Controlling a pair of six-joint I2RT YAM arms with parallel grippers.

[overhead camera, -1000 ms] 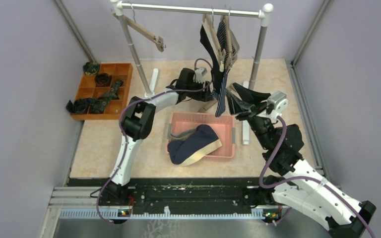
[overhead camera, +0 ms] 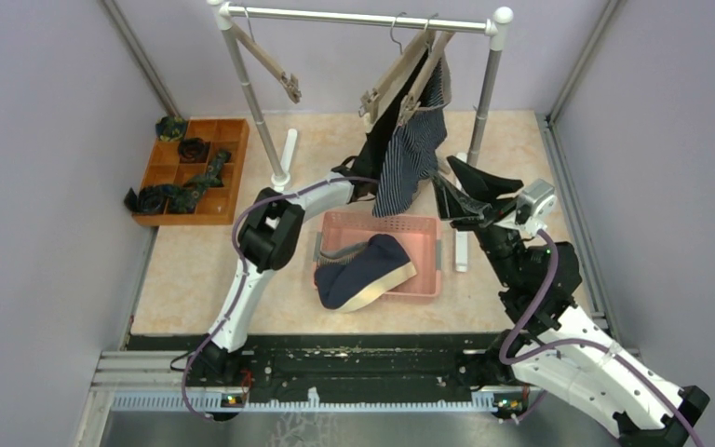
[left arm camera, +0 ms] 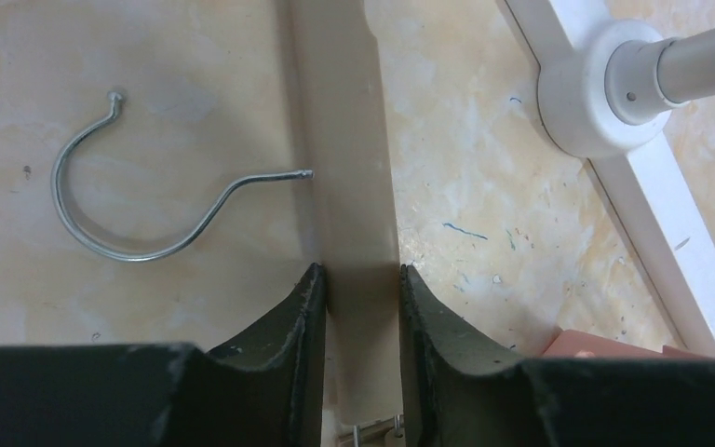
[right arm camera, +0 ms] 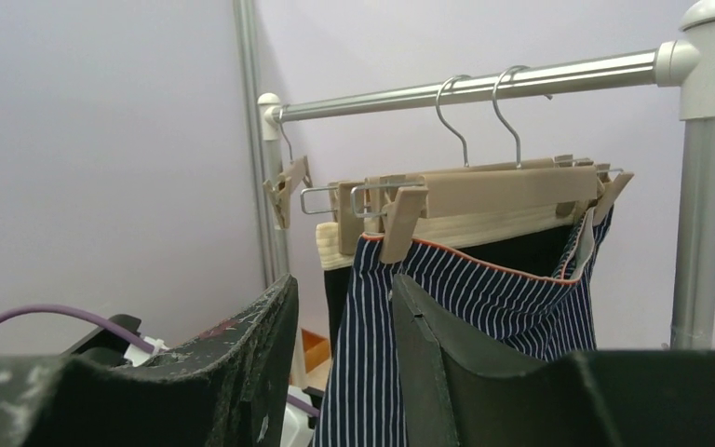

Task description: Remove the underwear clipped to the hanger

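Striped navy-and-white underwear [right arm camera: 484, 298] hangs clipped at both ends of a beige hanger [right arm camera: 507, 189]. A black garment [overhead camera: 382, 140] hangs on the hanger beside it. In the left wrist view, a loose hanger [left arm camera: 354, 186] with a metal hook [left arm camera: 140, 253] runs over the tabletop. My left gripper has a finger on each side of its bar; whether they press on it is unclear. Hanging cloth covers that hand from above. Right of the striped cloth, my right gripper [overhead camera: 444, 169] stands open; its fingertips [right arm camera: 284, 298] show a gap with nothing held.
A pink basket [overhead camera: 427, 233] holds navy underwear with a cream band [overhead camera: 372, 270]. Orange compartment tray [overhead camera: 236, 140] sits at left with dark rolled items. Rack posts [overhead camera: 251, 93] stand on both sides; an empty hanger [overhead camera: 265, 60] hangs at the rack's left end.
The hanging hangers and garments have swung and turned, spreading over the left hand, which was visible before. My left hand shifted slightly right. The right arm moved slightly.
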